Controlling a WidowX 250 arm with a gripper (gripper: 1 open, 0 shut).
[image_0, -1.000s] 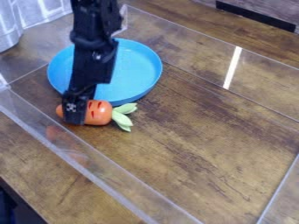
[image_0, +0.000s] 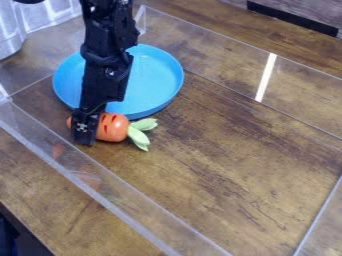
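Note:
My black gripper (image_0: 88, 122) is low at the left, its fingertips down at an orange toy carrot (image_0: 114, 128) with pale green leaves, which lies on the wooden table just in front of a blue plate (image_0: 158, 78). The fingers overlap the carrot's left part; whether they are closed on it I cannot tell.
Clear plastic walls edge the table along the lower left and at the back. White, folded curtain-like sheeting hangs at the top left. The middle and right of the table (image_0: 241, 160) are bare.
The gripper has shifted slightly at the carrot and looks sharper than a second ago. The carrot and plate have hardly moved.

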